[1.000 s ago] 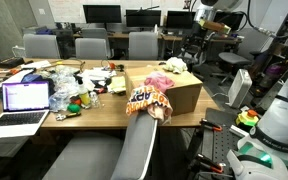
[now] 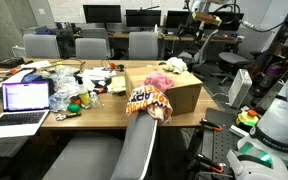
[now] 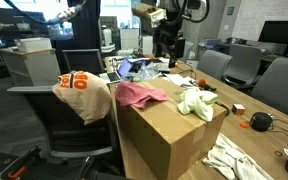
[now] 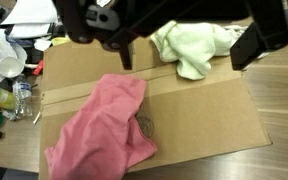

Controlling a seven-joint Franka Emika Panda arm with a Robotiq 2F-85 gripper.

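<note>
My open gripper hangs above a cardboard box, with bare cardboard and part of a cream cloth showing in the gap between its dark fingers. In the wrist view a crumpled pink cloth lies on the box, lower left of the fingers. Exterior view 2 has the gripper well above the box top, clear of the pink cloth and the cream cloth. An orange and white towel is draped over a black chair's back.
A white cloth lies on the wooden table beside the box. Bottles and bags crowd the table near a laptop. A round black device with a cord lies to the box's right in exterior view 2.
My gripper has risen a little over the box in exterior view 1. The cloths, box and towel look unmoved.
</note>
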